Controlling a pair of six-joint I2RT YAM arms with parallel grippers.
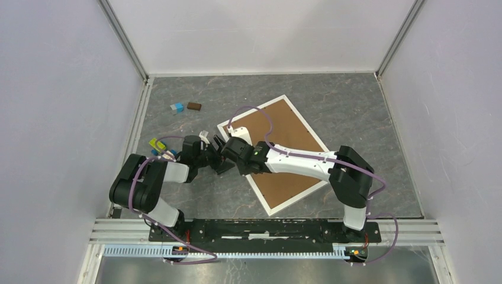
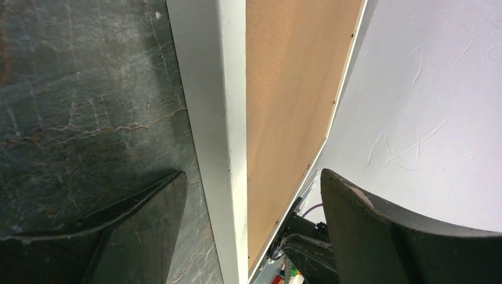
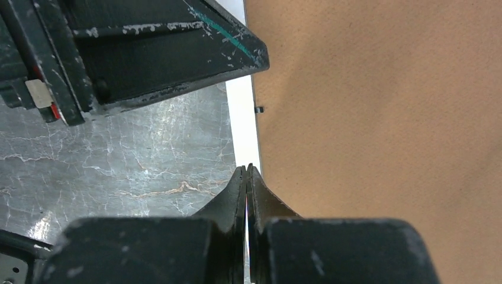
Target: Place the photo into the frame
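Observation:
A large square frame with a white border (image 1: 306, 127) and brown board (image 1: 281, 124) lies tilted on the table. My left gripper is open at its left side, low by the table, with the white border (image 2: 207, 94) running between the fingers in the left wrist view. My right gripper is shut over the white strip (image 3: 241, 130) at the brown board's edge (image 3: 379, 118); whether anything sits between its fingertips is hard to tell. A small dark tab (image 3: 258, 109) sits on that edge. I cannot make out a separate photo.
A blue block (image 1: 177, 107), a dark brown block (image 1: 194, 106) and a yellow item (image 1: 155, 144) lie at the left. The grey table (image 1: 355, 100) is clear at the back right. White walls surround it.

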